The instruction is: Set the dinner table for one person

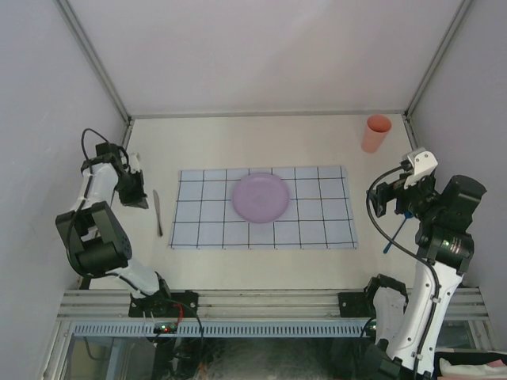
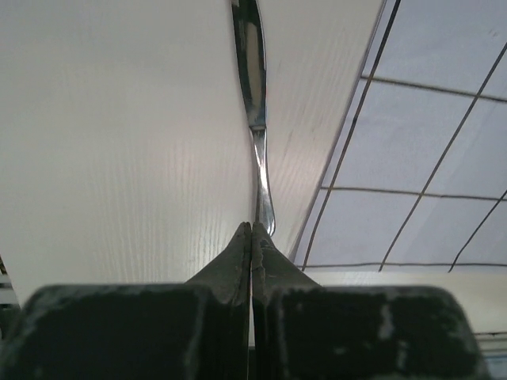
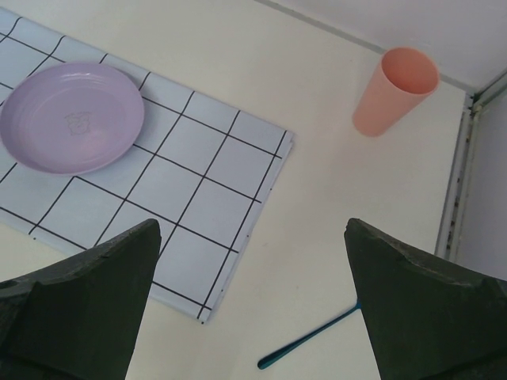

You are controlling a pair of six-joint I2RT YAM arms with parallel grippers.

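Note:
A silver knife [image 1: 158,214] lies flat on the table just left of the checked placemat [image 1: 206,210]. My left gripper is shut with nothing between its fingers; in its wrist view most of the knife [image 2: 255,87] shows beyond the tips. From above, that gripper [image 1: 136,199] hovers to the left of the knife. A purple plate [image 1: 261,198] rests mid-placemat. On the right my gripper stands wide open and empty, above the table. Between its fingers part of a blue spoon [image 3: 309,336] shows; its bowl is hidden behind a finger. A pink cup [image 1: 376,133] stands at the back right.
A metal rail [image 1: 269,114] and white walls bound the table at the back and sides. Bare table lies behind and in front of the placemat. My right arm [image 1: 420,285] reaches over the right edge, partly covering the spoon.

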